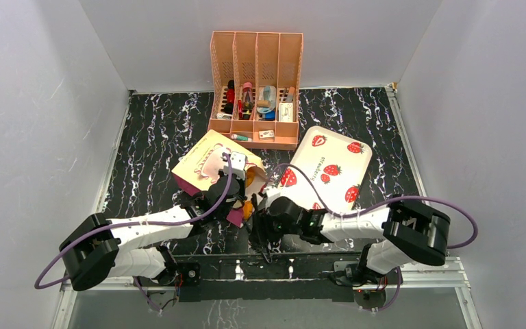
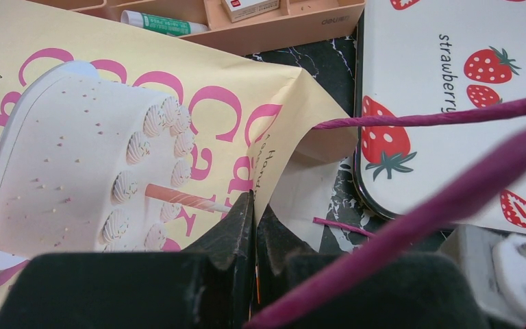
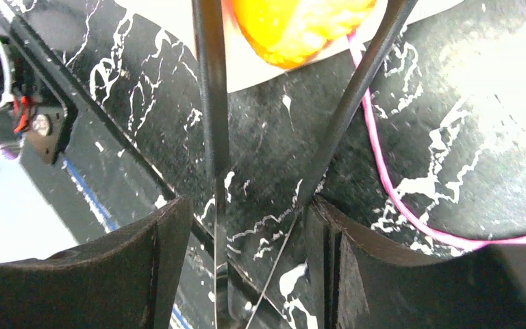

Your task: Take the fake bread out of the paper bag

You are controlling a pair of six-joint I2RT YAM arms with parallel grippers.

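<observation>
The paper bag [image 1: 205, 154] lies on its side, its opening toward the lower right. My left gripper is shut at the bag's upper edge, pinching the cream paper. Orange fake bread [image 3: 294, 24] sits on pale paper at the bag's mouth; its orange also shows [image 1: 248, 209] in the top view. My right gripper holds black tongs over the dark tabletop, their open arms reaching toward the bread, in front of the bag's mouth. A pink handle cord [image 3: 377, 144] runs beside it.
A strawberry tray [image 1: 342, 157] lies right of the bag. A salmon organizer [image 1: 284, 137] with small items stands behind. The marble table [image 1: 151, 137] is clear at the left.
</observation>
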